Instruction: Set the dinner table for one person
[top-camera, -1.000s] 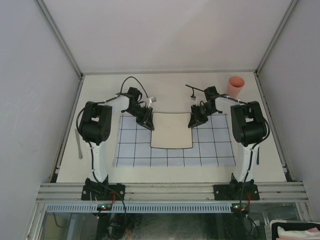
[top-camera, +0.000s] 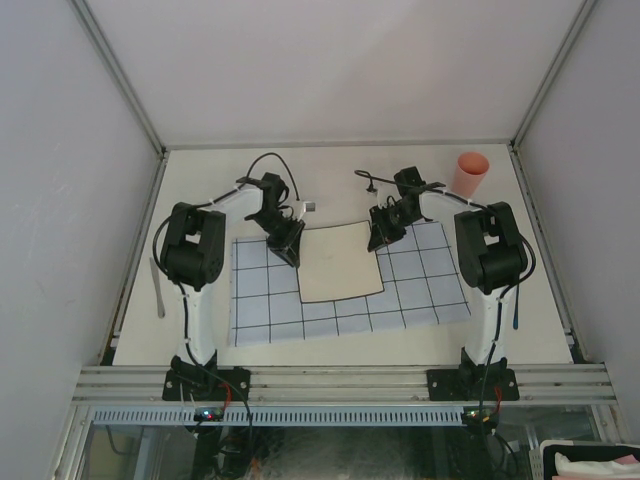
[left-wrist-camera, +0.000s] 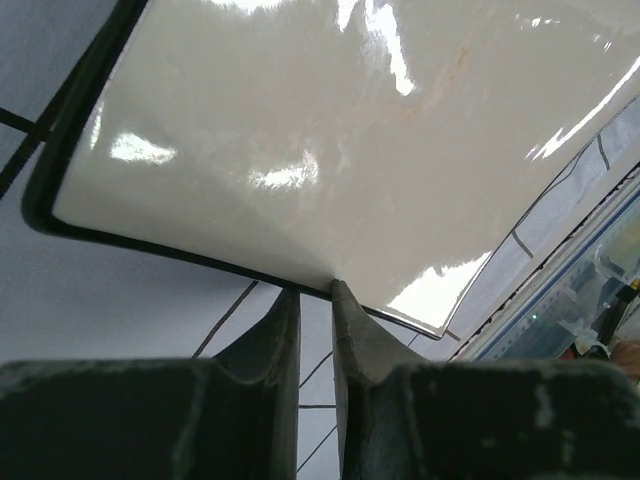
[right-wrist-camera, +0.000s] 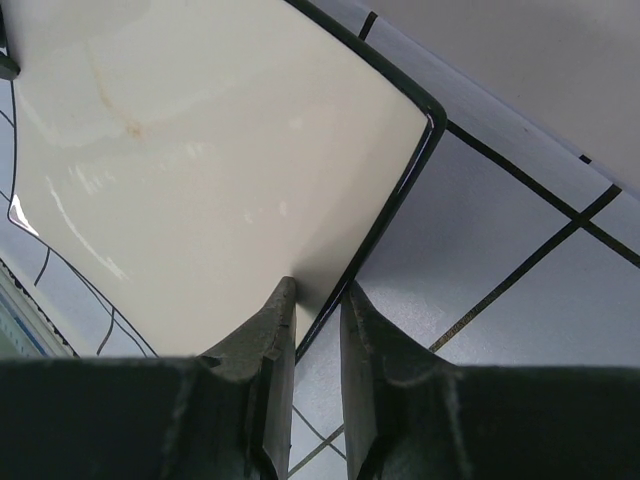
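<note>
A cream square plate with a thin black rim (top-camera: 340, 265) lies on the white grid-lined placemat (top-camera: 440, 262), slightly askew. At the plate's left edge stands my left gripper (top-camera: 297, 262), its fingertips on either side of the rim in the left wrist view with a narrow gap between them. Along the right edge is my right gripper (top-camera: 372, 248); in the right wrist view one finger (right-wrist-camera: 281, 310) reaches over the plate and the other is outside the rim. Whether either finger clamps the rim is unclear. A pink cup (top-camera: 469, 174) stands at the back right.
A slim grey piece of cutlery (top-camera: 158, 288) lies at the table's left side, and a thin blue-ended utensil (top-camera: 516, 315) at the right. Bare table shows behind the placemat and along the front.
Both grippers have shifted a little left, the right one more, and the plate has moved and turned slightly with them. The placemat has slid askew too.
</note>
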